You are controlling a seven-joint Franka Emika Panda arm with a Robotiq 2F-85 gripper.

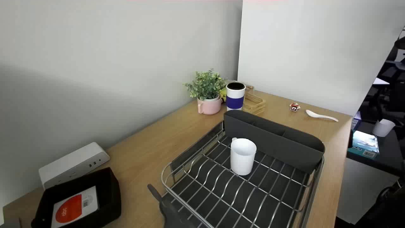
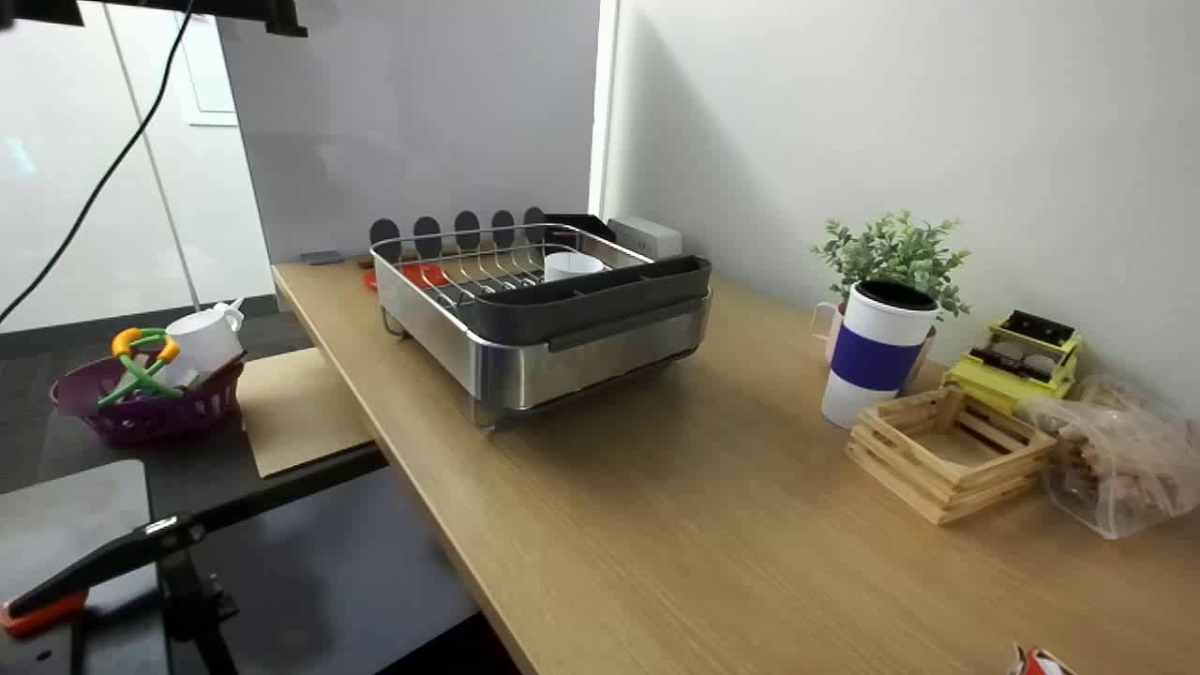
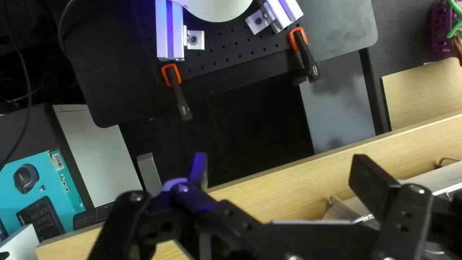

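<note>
In the wrist view my gripper is open, its two dark fingers wide apart with nothing between them. It hangs over the table's edge, and part of the dish rack shows below its right finger. Exterior view 1 has a white mug (image 1: 243,156) standing upright inside the metal dish rack (image 1: 224,203), close to the dark grey utensil holder (image 1: 271,140). Only the mug's upper part (image 2: 573,265) clears the rack in exterior view 2. The gripper itself appears in only one of the exterior views, at the top left of exterior view 2.
A white cup with a purple band (image 1: 235,99), a potted plant (image 1: 207,89) and a wooden crate (image 2: 951,456) stand near the wall. A white spoon (image 1: 321,116) lies by the partition. The black tray (image 1: 110,193) sits left of the rack. Bare table (image 2: 675,529) lies before the crate.
</note>
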